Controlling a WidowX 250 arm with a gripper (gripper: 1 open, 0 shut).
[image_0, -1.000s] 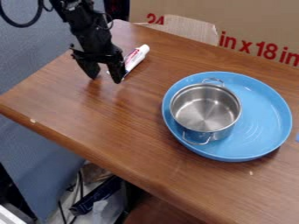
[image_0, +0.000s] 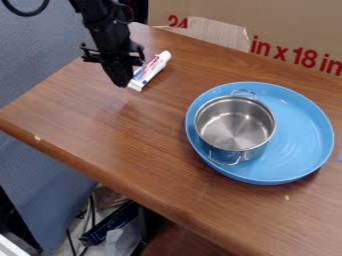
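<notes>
My black gripper (image_0: 118, 70) is at the upper left, over the table just left of a white toothpaste-like tube (image_0: 150, 70) with red and blue print, which lies diagonally on the wood. I cannot tell whether the gripper is open or shut, or whether it touches the tube. A steel pot (image_0: 235, 128) with wire handles stands on a blue plate (image_0: 305, 150) at the right.
The wooden table (image_0: 127, 150) is clear in its left and front parts. A cardboard box (image_0: 287, 40) stands along the back. Beyond the left edge are a grey-blue surface and clutter on the floor.
My gripper has moved up from lower over the table, and more of the tube shows now. The pot and plate have not moved.
</notes>
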